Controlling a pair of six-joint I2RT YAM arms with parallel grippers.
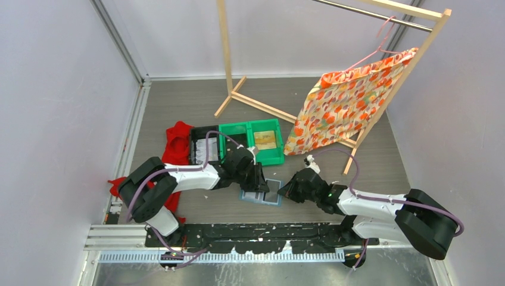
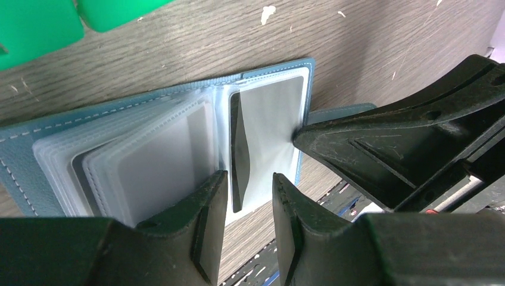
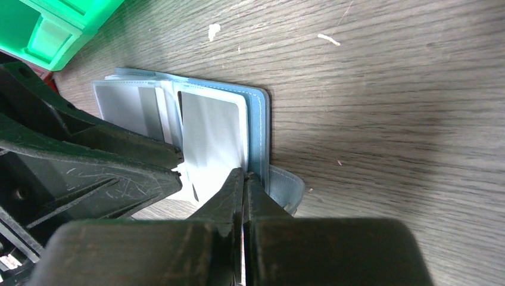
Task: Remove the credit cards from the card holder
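The blue card holder [image 1: 273,204] lies spread open on the table, its clear sleeves turned up. In the left wrist view, a sleeve [image 2: 274,113] shows a grey face and a dark gap [image 2: 239,149] along its left side. My left gripper is open above that gap, its fingertips apart with nothing clearly between them. At the holder's right edge, my right gripper is shut, tips against or just over the sleeve border; nothing can be made out between its fingers. Whitish sleeves [image 2: 161,152] are stacked on the holder's left half.
A green bin [image 1: 275,159] and a black bin [image 1: 194,149] stand just behind the left arm. Red cloth [image 1: 177,146] lies at the left. A wooden rack with a patterned cloth [image 1: 351,101] stands at the back right. Table between rack and right arm is bare.
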